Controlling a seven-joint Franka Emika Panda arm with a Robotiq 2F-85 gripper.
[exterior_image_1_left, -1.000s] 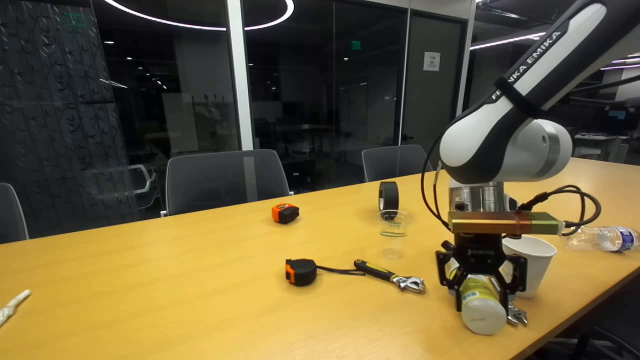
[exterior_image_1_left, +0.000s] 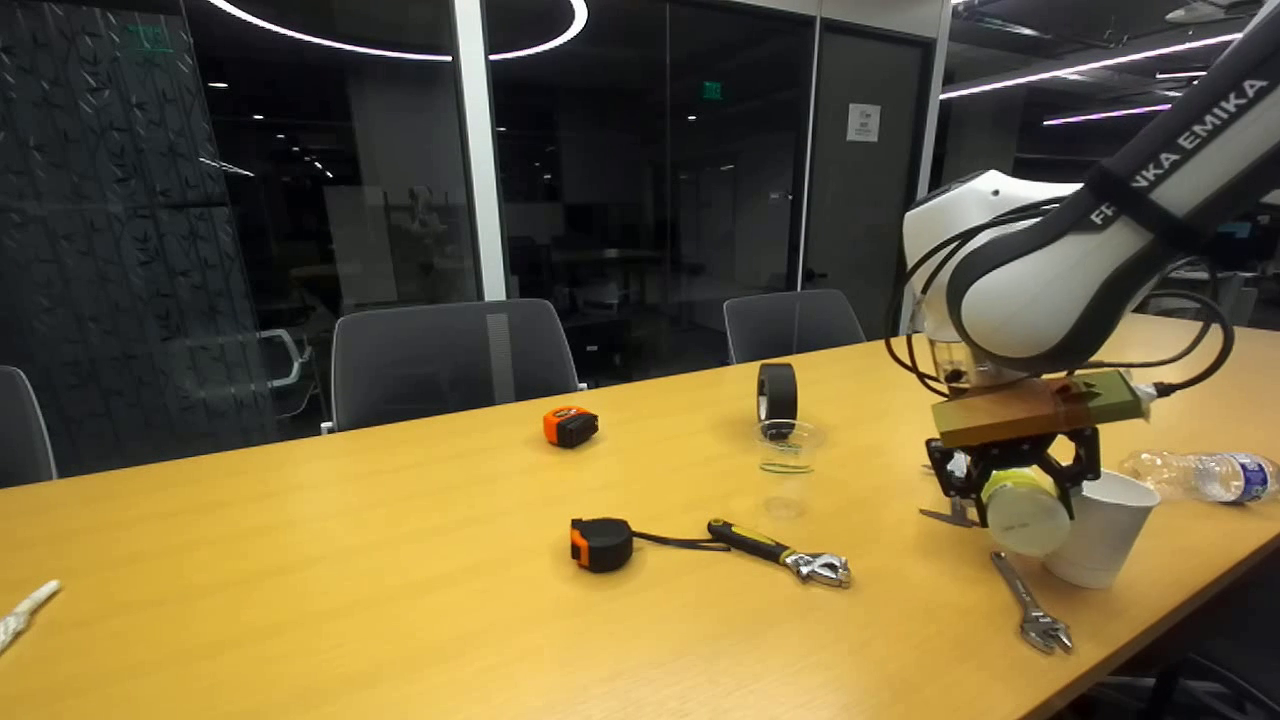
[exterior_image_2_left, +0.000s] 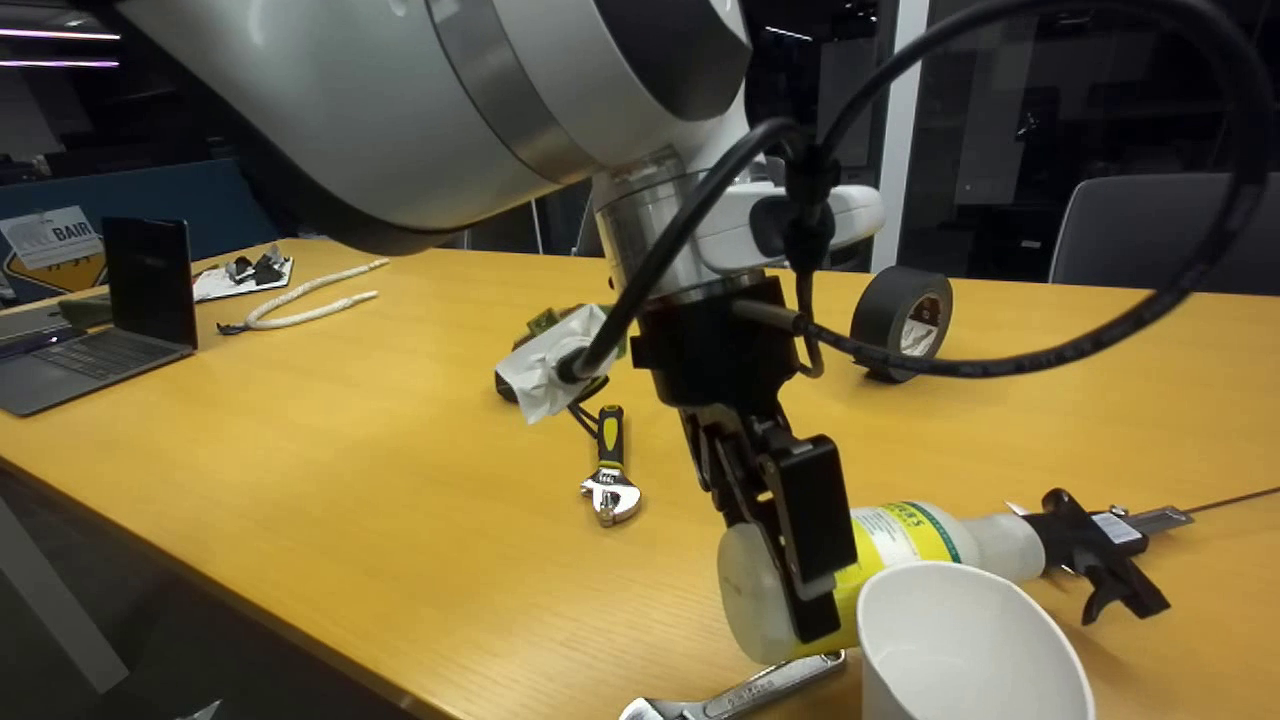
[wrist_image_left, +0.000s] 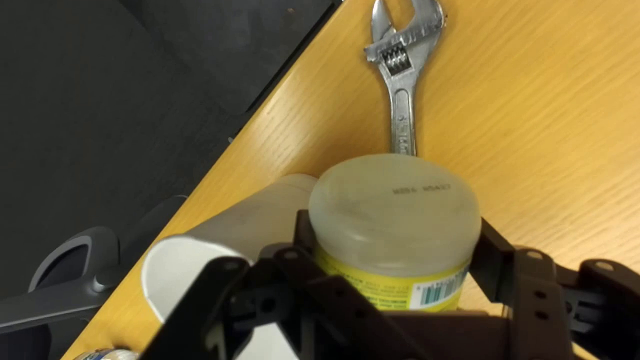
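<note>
A spray bottle (exterior_image_2_left: 902, 535) with a yellow label and black trigger head lies sideways in my gripper, which is shut around its body near the base. In exterior view 1 its pale round base (exterior_image_1_left: 1028, 520) faces the camera. The bottle looks raised off the table, its nozzle end pointing away toward the back. Right beside it stands a white cup (exterior_image_1_left: 1106, 530), upright and open at the top; whether bottle and cup touch I cannot tell. A silver adjustable wrench (wrist_image_left: 403, 90) lies on the table below the bottle's base.
A clear plastic bottle (exterior_image_1_left: 1206, 475) lies behind the cup. Farther left are a yellow-handled wrench (exterior_image_1_left: 780, 552), a tape measure (exterior_image_1_left: 601, 545), an orange tape measure (exterior_image_1_left: 570, 426), a clear cup (exterior_image_1_left: 787, 462) and a black tape roll (exterior_image_1_left: 777, 397). The table's left half is mostly clear.
My gripper has risen and moved back and right with the spray bottle, tilting. The white cup has shifted slightly right, and more of the silver wrench shows.
</note>
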